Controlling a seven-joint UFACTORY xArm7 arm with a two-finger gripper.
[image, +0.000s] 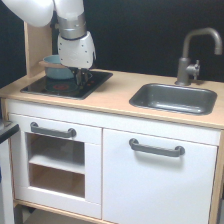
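Note:
The white robot arm hangs from the top left, its dark gripper low over the black hob, next to a teal pot at the back left of the hob. The arm partly hides the pot. Whether the fingers are open, shut or touching the pot is too small to tell.
A sink with a tap is set in the wooden countertop at the right, with bare counter before it. Below are a white door and an oven compartment with grey handles.

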